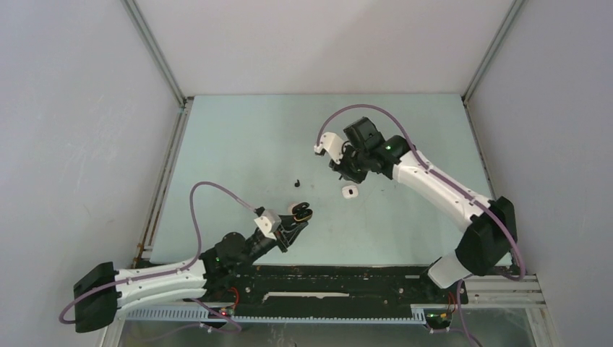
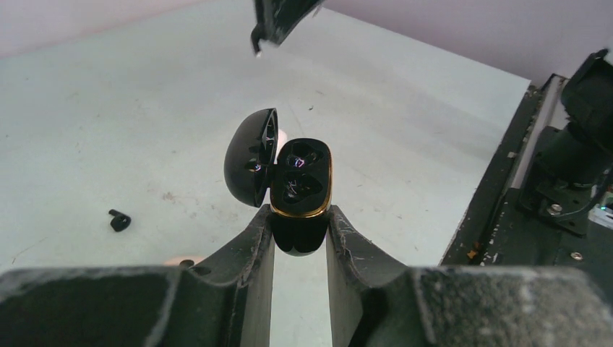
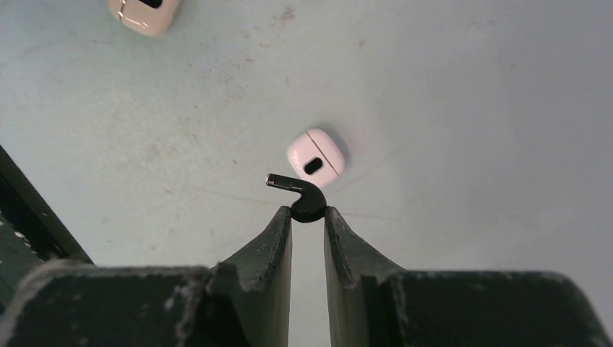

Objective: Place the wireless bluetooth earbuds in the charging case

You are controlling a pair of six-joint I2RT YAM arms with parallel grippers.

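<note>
The black charging case is upright in my left gripper, which is shut on its lower part. Its lid stands open to the left, and both dark wells show no earbud in them. A black earbud is pinched between the fingertips of my right gripper, its stem pointing left. Seen from above, the right gripper is up and to the right of the case, well apart from it. Another black earbud lies loose on the table.
One small white case rests on the table near the right gripper. A pink case is partly in the right wrist view, close to the left gripper. Table space at the back and right is clear.
</note>
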